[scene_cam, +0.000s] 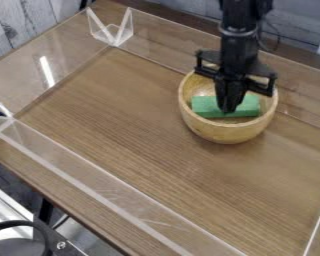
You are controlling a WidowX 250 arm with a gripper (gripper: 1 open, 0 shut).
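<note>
My black gripper (231, 95) reaches down from the top right into a round light wooden bowl (222, 134), its tips over a green block (247, 107) lying in the bowl. The fingers look close together. The arm hides part of the block and the bowl's back, and I cannot tell if the tips touch the block.
The wooden table (109, 165) is largely clear to the left and front. Clear plastic pieces edge it at the upper left and lower left. Black cables or hardware lie at the bottom left corner.
</note>
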